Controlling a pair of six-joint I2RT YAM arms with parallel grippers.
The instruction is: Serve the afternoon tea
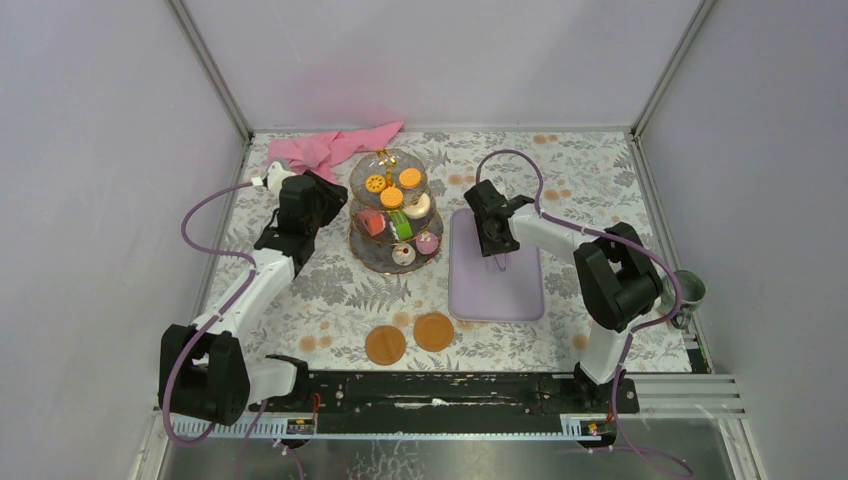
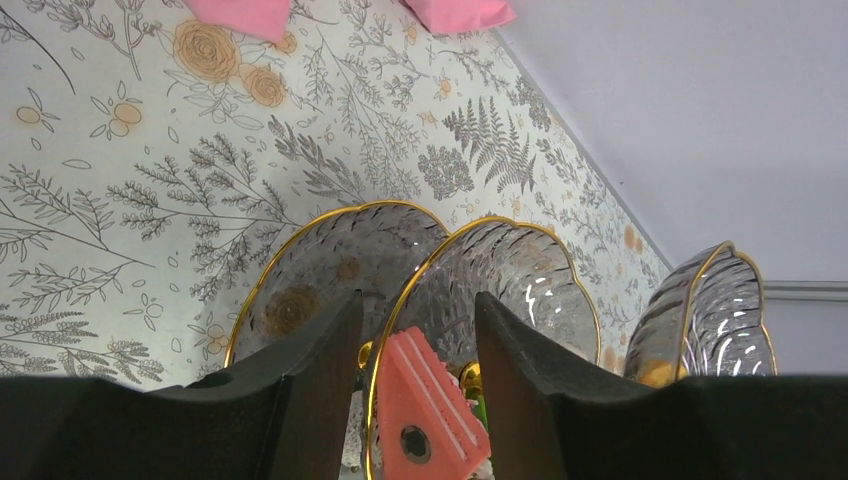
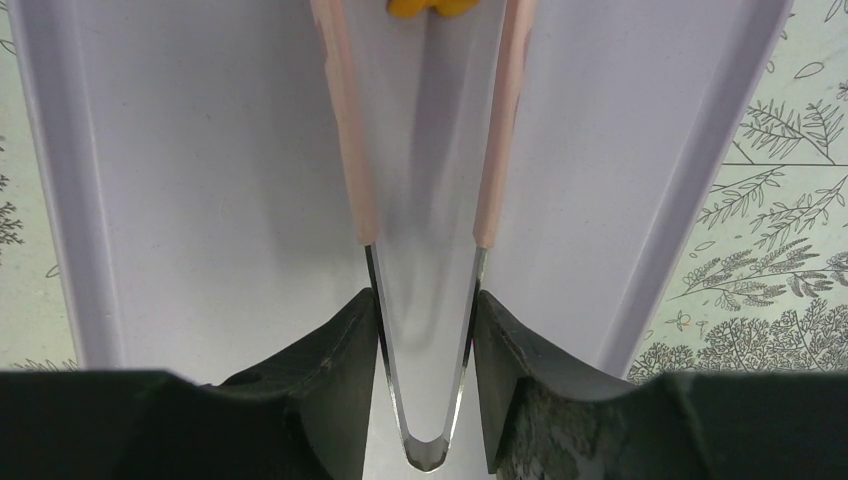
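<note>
A three-tier glass stand (image 1: 372, 258) with gold rims holds toy pastries: orange biscuits (image 1: 409, 177), a red slice (image 2: 425, 395), a green piece, cupcakes. My left gripper hovers at its left side, fingertips apart over the tiers, nothing clearly between them. My right gripper is shut on tongs (image 3: 492, 170) with pink handles and a metal bend, over the lilac tray (image 3: 80, 200). A small orange object (image 3: 430, 5) shows between the tongs at the frame's top edge.
A pink cloth (image 1: 330, 145) lies at the back left. Two round wooden coasters (image 1: 385, 344) are at the front. A grey-green cup (image 1: 688, 288) stands at the far right, partly behind the right arm. The back right of the table is clear.
</note>
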